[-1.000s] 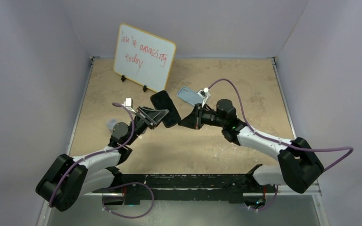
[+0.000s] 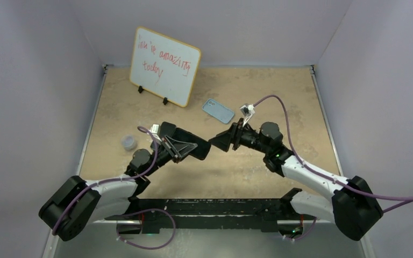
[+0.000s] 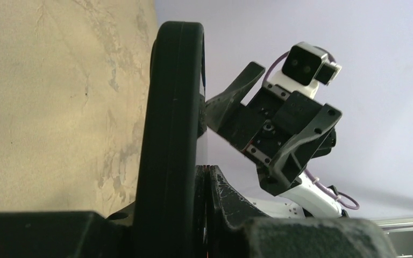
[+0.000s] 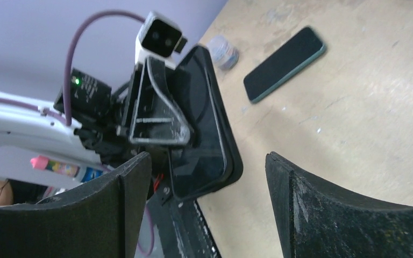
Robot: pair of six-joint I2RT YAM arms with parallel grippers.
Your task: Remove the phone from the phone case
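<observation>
My left gripper (image 2: pixel 175 148) has the black phone (image 2: pixel 196 137) between its fingers, raised over the middle of the table and tilted; in the left wrist view its dark edge (image 3: pixel 169 129) stands upright, close in front of the camera. In the right wrist view the black face (image 4: pixel 199 156) shows within a dark rim; whether it sits fully in its case cannot be told. My right gripper (image 2: pixel 223 137) stands open just to the right of the phone, with nothing between its fingers.
A light blue phone-shaped object (image 2: pixel 218 110) lies behind the grippers on the table (image 2: pixel 269 91). A whiteboard (image 2: pixel 161 70) stands at the back left, a clear round container (image 2: pixel 129 142) at the left. The back right is clear.
The phone in my left gripper has moved down toward the front and turned flatter. My right gripper has shifted right, away from it, and its fingers have opened.
</observation>
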